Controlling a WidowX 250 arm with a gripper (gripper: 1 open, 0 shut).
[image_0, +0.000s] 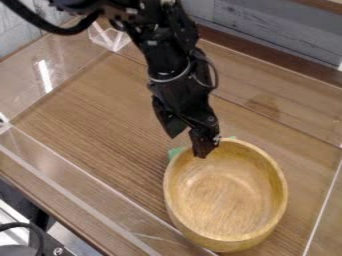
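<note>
The black arm reaches down from the top of the camera view, its gripper (187, 138) open just above the back rim of a large light-wood round bowl (225, 198). A small green object (174, 154) sits at the bowl's back left edge, partly hidden by it; I cannot tell what it is. I see nothing held between the fingers.
The wooden table (74, 120) is clear to the left and behind, under transparent strips at the front left. A grey wall (274, 35) runs along the back, and black cables lie at the lower left.
</note>
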